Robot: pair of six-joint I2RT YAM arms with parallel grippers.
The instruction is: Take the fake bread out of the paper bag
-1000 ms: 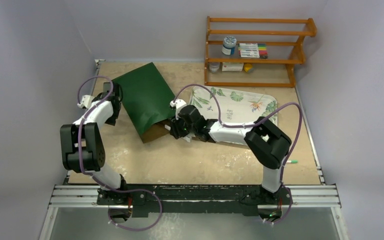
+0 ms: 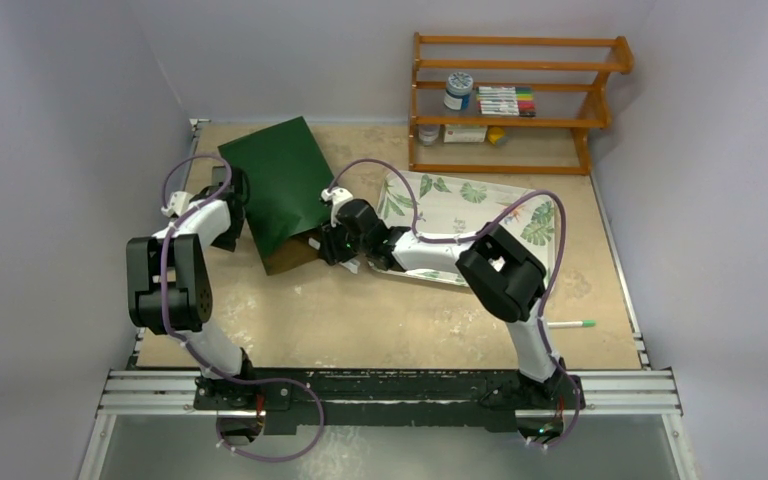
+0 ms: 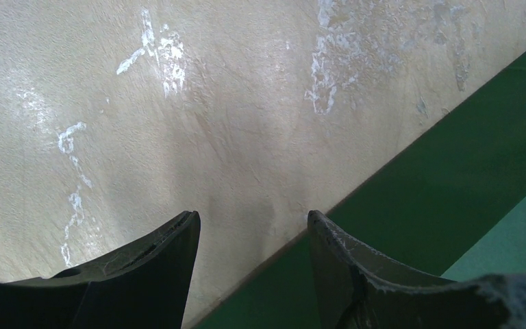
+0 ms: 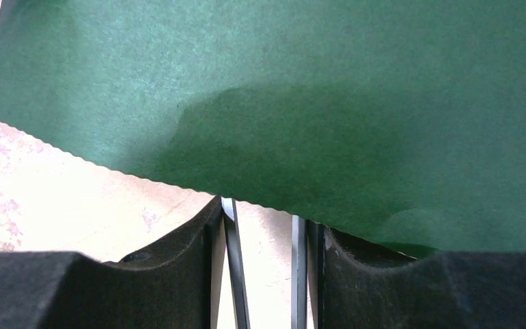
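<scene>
The dark green paper bag (image 2: 275,175) lies tilted on the left of the table, brown underside showing near its mouth. My right gripper (image 2: 335,245) is shut on pale tongs at the bag's right lower edge; in the right wrist view the green paper (image 4: 301,116) covers the tips of its fingers, with the tongs' pale strips running between them. My left gripper is part open at the bag's left side, over bare table beside a green edge (image 3: 452,171), nothing between its fingers. I cannot see the fake bread.
A patterned tray (image 2: 465,195) sits right of the bag. A wooden shelf (image 2: 520,40) with jars and markers stands at the back. A pen (image 2: 570,324) lies at the right. The front table is clear.
My right gripper has moved left, and the bag has shifted left with it. The left arm has moved slightly to the right.
</scene>
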